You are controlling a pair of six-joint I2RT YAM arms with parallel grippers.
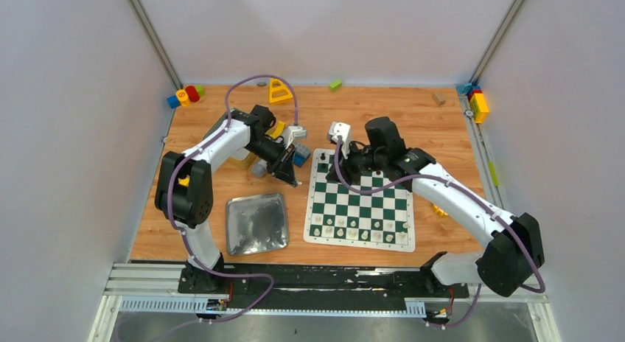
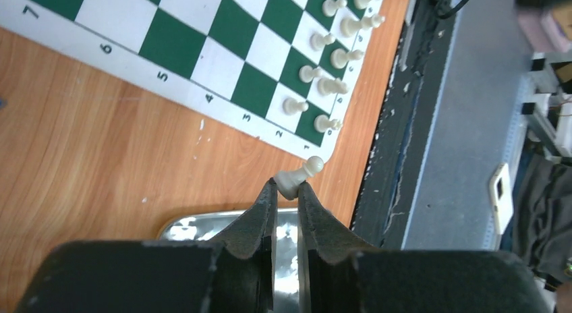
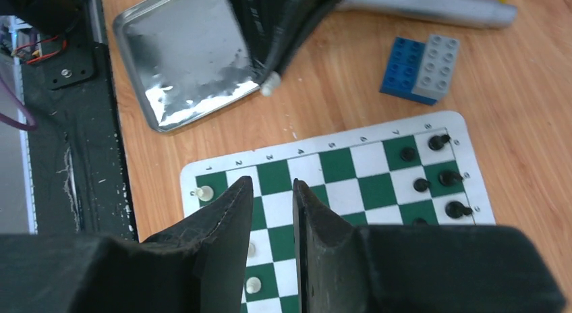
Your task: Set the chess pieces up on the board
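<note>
The green-and-white board (image 1: 358, 200) lies right of centre. White pieces (image 2: 330, 86) stand in two rows along its near edge, with dark pieces (image 3: 450, 178) at the far edge, partly hidden from above by the right arm. My left gripper is shut on a small white piece (image 2: 311, 167), tilted at the fingertips, off the board's left side over bare wood. The same white piece (image 3: 270, 85) shows blurred in the right wrist view. Above the board's upper left part, my right gripper is open, nothing between its fingers.
A shiny metal tray (image 1: 256, 222), apparently empty, lies left of the board. Blue and grey bricks (image 3: 418, 69) sit near the board's far left corner. The arms' ends are close together; bare wood lies between tray and board.
</note>
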